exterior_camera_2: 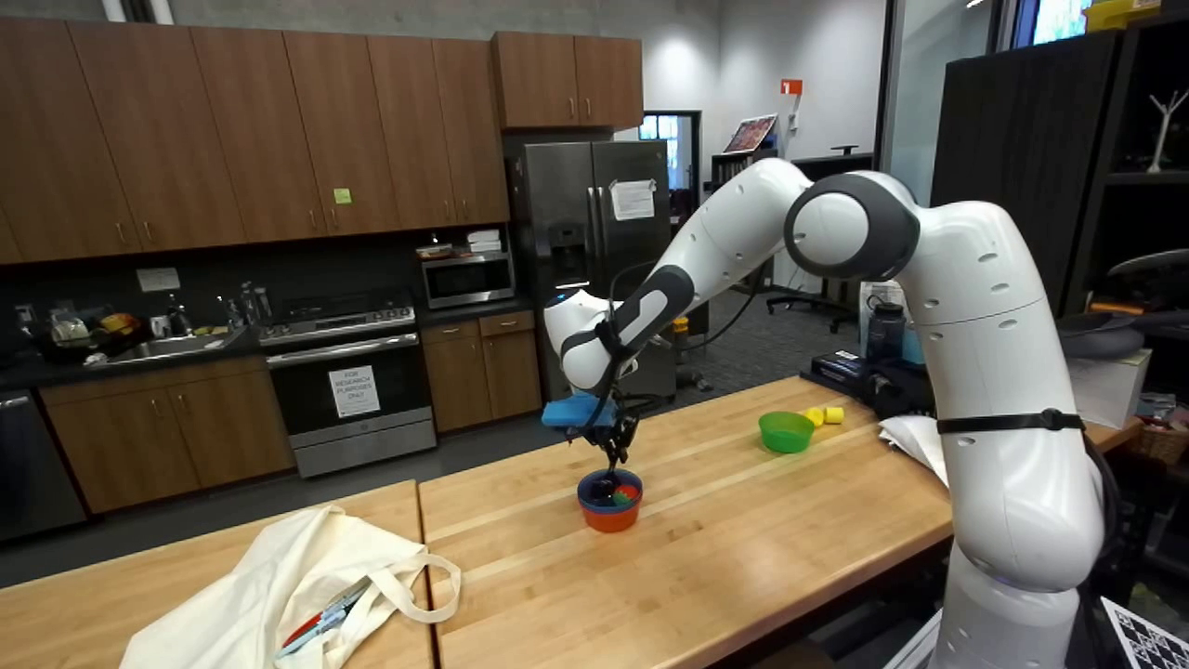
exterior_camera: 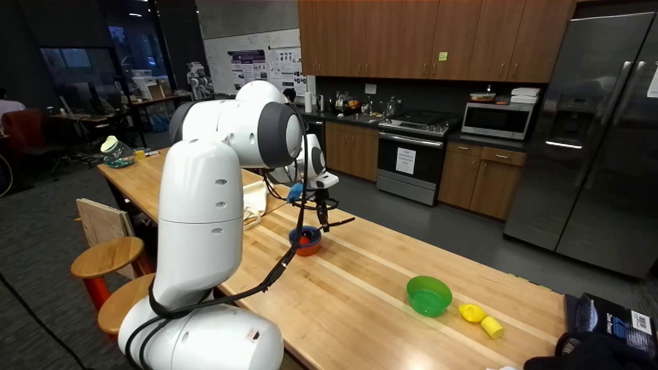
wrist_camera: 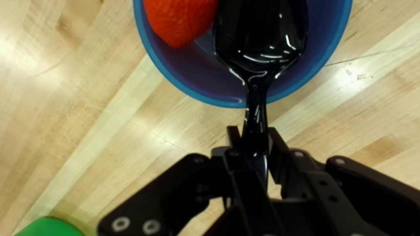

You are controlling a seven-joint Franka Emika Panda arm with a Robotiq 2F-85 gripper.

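Observation:
A black spoon-like utensil [wrist_camera: 256,106] is pinched by its handle in my gripper, which is shut on it. Its broad head [wrist_camera: 260,35] lies over the inside of a blue bowl [wrist_camera: 185,84], running past the top of the wrist view. Beside the head, a red strawberry-like item [wrist_camera: 179,21] rests in the bowl. From outside, the blue bowl sits in an orange-red one [exterior_camera_2: 609,520], and the gripper [exterior_camera_2: 615,455] is just above their far rim. The handle's free end [exterior_camera: 345,221] sticks out to the right. How deep the head sits cannot be told.
A green bowl [exterior_camera: 428,297] stands farther along the table, with a yellow lemon-like item [exterior_camera: 473,312] and a yellow cylinder [exterior_camera: 492,327] beside it. A cream cloth bag [exterior_camera_2: 279,580] lies on the adjoining tabletop. Bare wood separates the bowls.

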